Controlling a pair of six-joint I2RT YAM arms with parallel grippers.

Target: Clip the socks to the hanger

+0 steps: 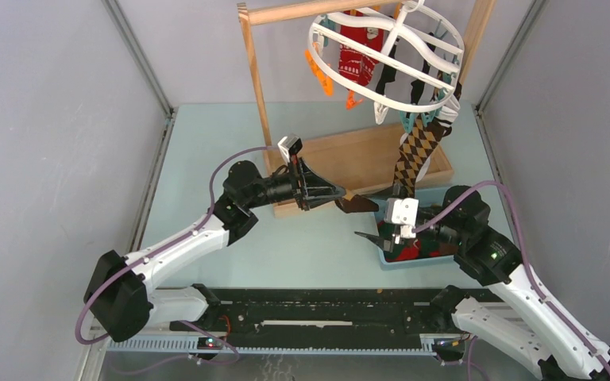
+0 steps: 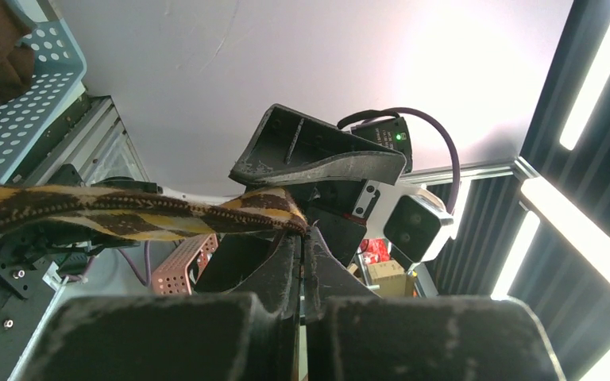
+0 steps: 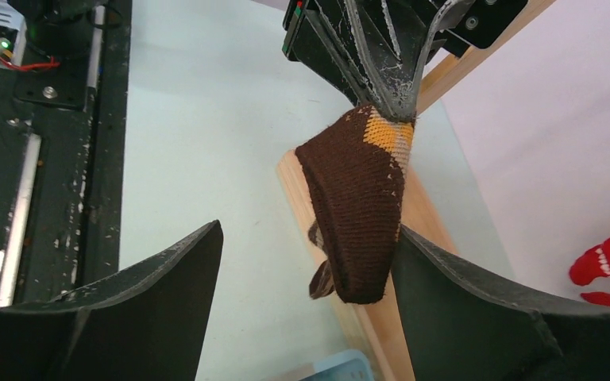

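In the top view, my left gripper (image 1: 345, 193) is shut on a brown sock with yellow diamonds (image 1: 357, 204) above the table. The right wrist view shows the sock's dark brown part (image 3: 353, 202) hanging from the left fingers (image 3: 393, 87), its patterned leg mostly out of sight. The left wrist view has the sock (image 2: 151, 213) stretching leftward from the fingertips. My right gripper (image 1: 373, 216) stands open at the sock; the sock hangs between its spread fingers, nearer one of them. The white hanger (image 1: 389, 55) with clips is at the top.
From the hanger hang a red sock (image 1: 359, 59), dark socks and a matching diamond sock (image 1: 415, 155). A blue basket (image 1: 401, 264) with socks stands under the right arm. The wooden stand base (image 1: 337, 155) lies behind; the table's left part is clear.
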